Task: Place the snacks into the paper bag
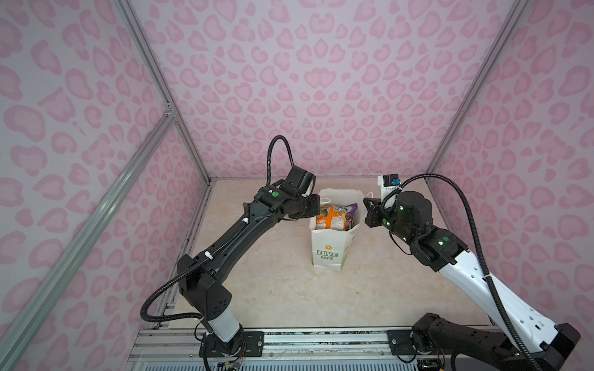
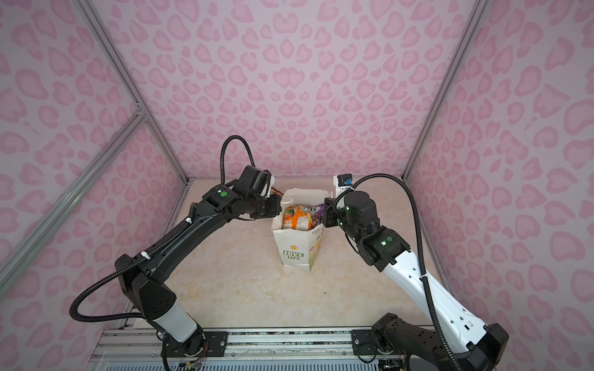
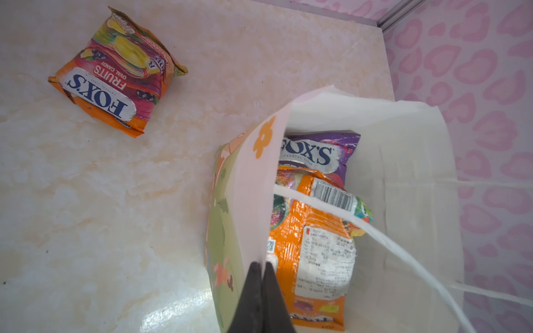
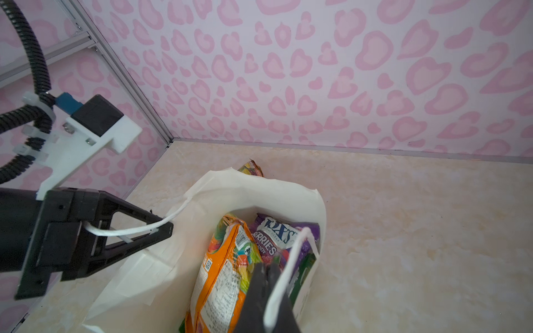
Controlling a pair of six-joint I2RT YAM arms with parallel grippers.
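Note:
The white paper bag (image 1: 328,250) stands mid-table, open at the top. Inside, the left wrist view shows an orange snack pack (image 3: 324,260) and a purple Fox's pack (image 3: 319,155). A red-orange Fox's fruit candy pack (image 3: 119,72) lies on the table outside the bag. My left gripper is shut at the bag's left rim; a white handle (image 4: 133,230) passes across its fingers. On the right side, my right gripper is shut with the other handle (image 4: 288,272) lying over its fingers. Whether either strap is pinched between fingertips cannot be told.
Bare marble-patterned table (image 1: 396,284) lies to the right and in front of the bag. A pink heart-patterned wall (image 1: 321,92) closes off the back, with metal frame posts (image 1: 148,55) at the sides.

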